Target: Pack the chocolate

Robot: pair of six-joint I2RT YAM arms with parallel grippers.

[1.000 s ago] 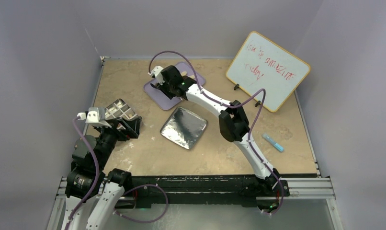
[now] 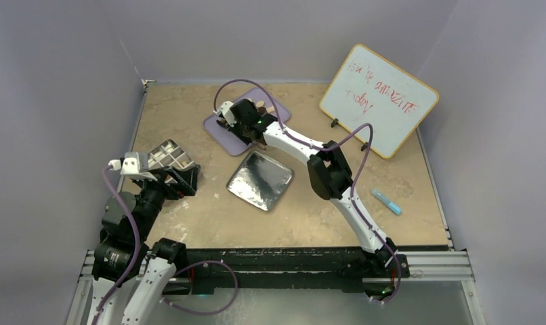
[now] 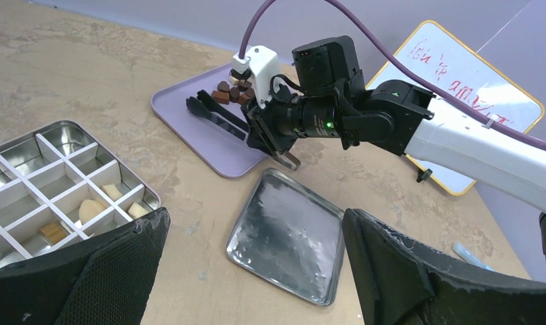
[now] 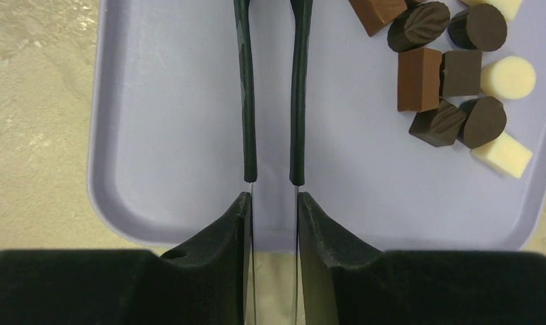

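Brown, dark and white chocolates (image 4: 460,74) are grouped on the lilac tray (image 4: 162,128), right of my right gripper's long dark tongs in its wrist view. That gripper stands partly open over the tray, tongs between its fingers; in the top view the arm covers part of the tray. A metal box (image 3: 33,176) with white dividers holds several white pieces (image 3: 91,208) and a brown piece (image 3: 53,232) in some compartments. My left gripper is open beside this box, at the left of the table, with nothing between its fingers.
An empty steel tray (image 2: 260,181) lies in the middle, below the lilac tray. A whiteboard (image 2: 379,101) on clips stands at back right, and a blue cylindrical item (image 2: 385,201) lies at right. The front middle is clear.
My right arm's wrist has moved slightly toward the front and right of the top view over the lilac tray. The left arm is unchanged.
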